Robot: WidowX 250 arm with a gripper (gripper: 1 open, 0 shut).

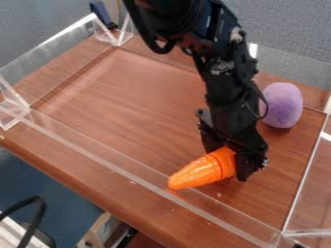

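The black arm reaches down from the top centre to my gripper [233, 149], low over the wooden board at the right of centre. It is shut on an orange carrot-like object [196, 172], whose rounded tip points down and left toward the near clear wall. The fingertips are largely hidden by the object and the gripper's body.
A purple egg-shaped object [281, 105] sits on the board behind and right of the gripper. Clear low walls edge the wooden board [110, 102], whose left and middle are bare. Dark cables and blue floor lie beyond the near left edge.
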